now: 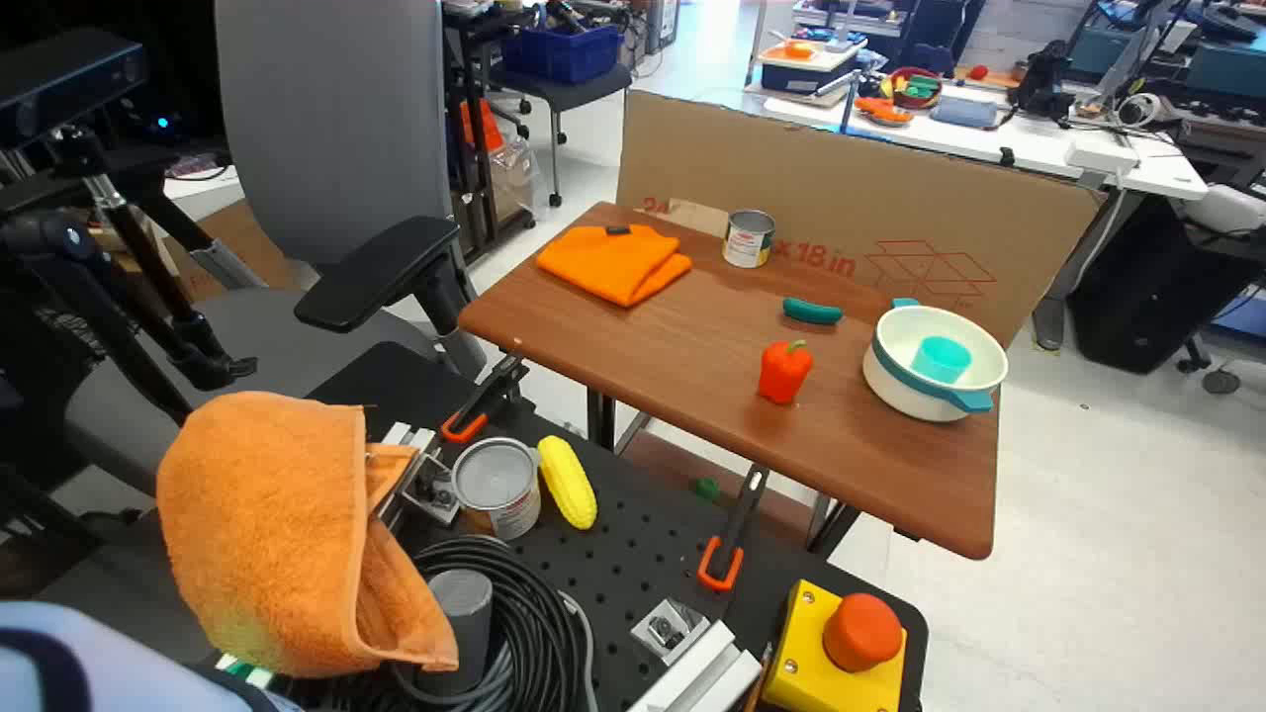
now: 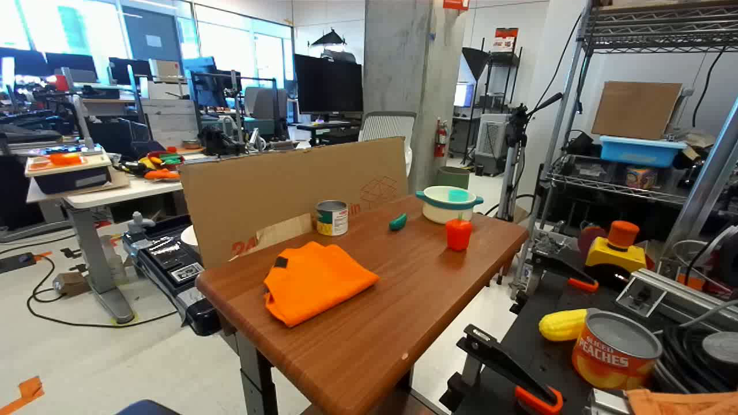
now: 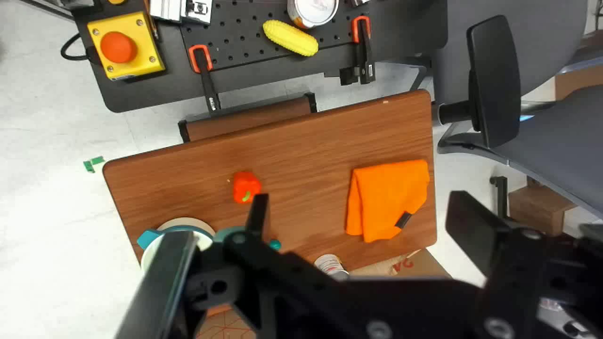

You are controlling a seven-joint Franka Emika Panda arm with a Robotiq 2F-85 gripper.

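Note:
High above the brown table (image 3: 316, 130), my gripper stands open with nothing between its fingers; neither exterior view shows it. A folded orange cloth (image 1: 611, 262) lies at one end of the tabletop. Toward the other end is a white pot (image 1: 904, 382) with teal handles, holding a turquoise cup (image 1: 941, 358). An orange-red pepper (image 1: 784, 372) stands near the pot, and a small dark green vegetable (image 1: 813, 311) lies between pot and can. The open-looking can (image 2: 332, 218) stands by the back edge. In the wrist view my gripper partly hides the pot and green vegetable.
A cardboard panel (image 1: 831, 196) walls the table's back. Across a gap, the black bench (image 1: 641, 540) carries yellow corn (image 1: 567, 482), a peach can (image 2: 616, 350), clamps, coiled cable and a red-topped yellow button box (image 1: 837, 653). The middle of the tabletop is bare.

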